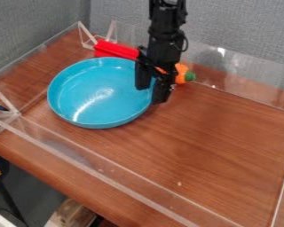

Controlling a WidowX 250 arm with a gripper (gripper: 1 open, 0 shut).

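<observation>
My black gripper (152, 82) reaches down from the top at the right rim of a light blue round plate (99, 92); its fingertips are dark and overlap the rim, so I cannot tell whether they grip it. Just right of the gripper an orange carrot (183, 73) with a green top (190, 77) lies partly hidden behind it. A red object (116, 50) lies behind the plate, toward the back.
The wooden table (216, 151) is clear to the right and front. Clear plastic walls (240, 75) edge it at the back and left, with a grey panel behind. A dark gap lies below the front left edge.
</observation>
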